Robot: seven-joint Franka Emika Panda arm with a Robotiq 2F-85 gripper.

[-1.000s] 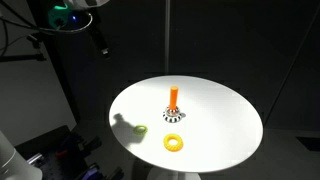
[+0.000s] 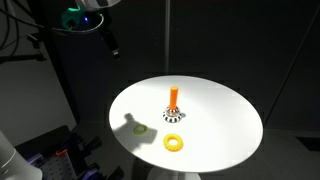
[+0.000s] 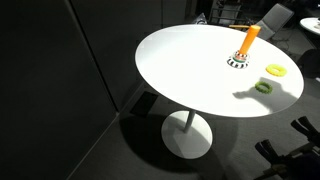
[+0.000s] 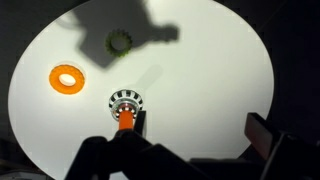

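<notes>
On the round white table stands an orange post (image 2: 174, 97) (image 3: 249, 41) upright on a black-and-white striped base (image 2: 172, 117) (image 3: 238, 64). A yellow-orange ring (image 2: 166, 146) (image 4: 56, 83) lies flat, apart from the base. The smaller green ring (image 2: 140, 129) (image 4: 119, 42) also lies flat on the table. High above the table my gripper is open, with a wide gap between its fingers. From the wrist camera, the left finger partly covers the area beside the post; nothing is held.
The white table (image 2: 225, 115) is otherwise bare, with wide free room on its right side in exterior view 1. Its round edge drops to a dark floor. The arm casts a shadow near the green ring.
At the upper left of exterior view 1, the arm and gripper have shifted slightly to the right. The rings and the post have stayed where they were.
</notes>
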